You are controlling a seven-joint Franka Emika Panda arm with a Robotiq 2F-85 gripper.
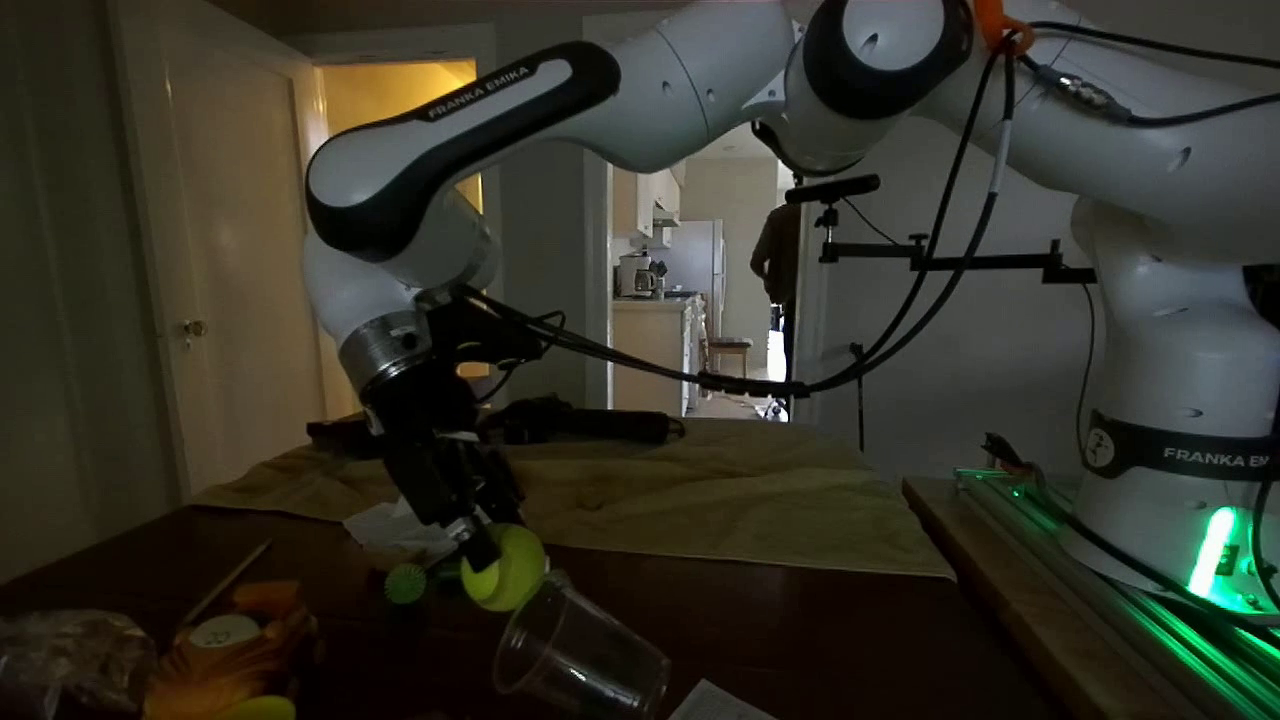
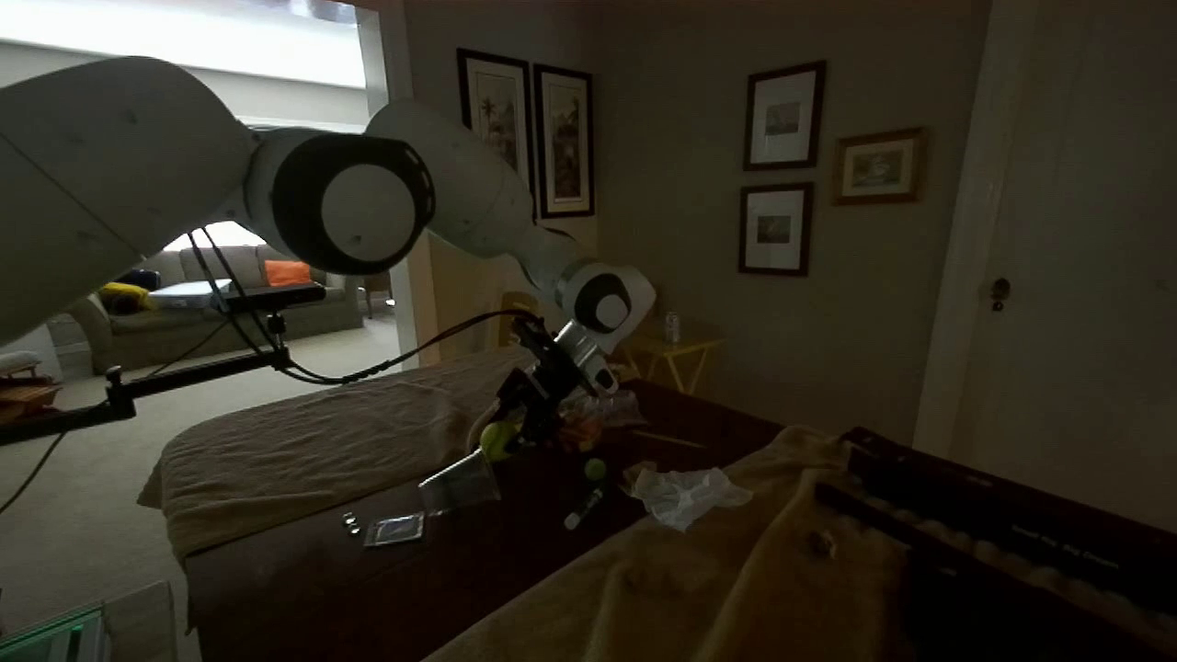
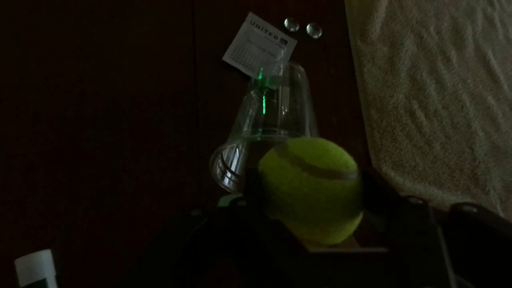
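A yellow-green tennis ball [image 3: 312, 192] is held in my gripper [image 1: 501, 546], which is shut on it. In the wrist view the ball sits between dark fingers, whose edges are hard to make out. A clear plastic cup [image 1: 582, 654] lies on its side on the dark table, its mouth turned toward the ball. The ball overlaps the rim of the cup [image 3: 269, 120] in the wrist view; whether any of it is inside, I cannot tell. From the second exterior view the ball [image 2: 498, 441] is at the upper end of the cup [image 2: 461, 485].
Beyond the cup's base are a United packet [image 3: 259, 45] and two clear glass pieces [image 3: 314, 31]. A green marker [image 2: 585, 509], a small green round thing [image 1: 405, 584], an orange toy [image 1: 246, 636] and crumpled plastic [image 2: 690, 496] lie around. Cloths cover the table's sides.
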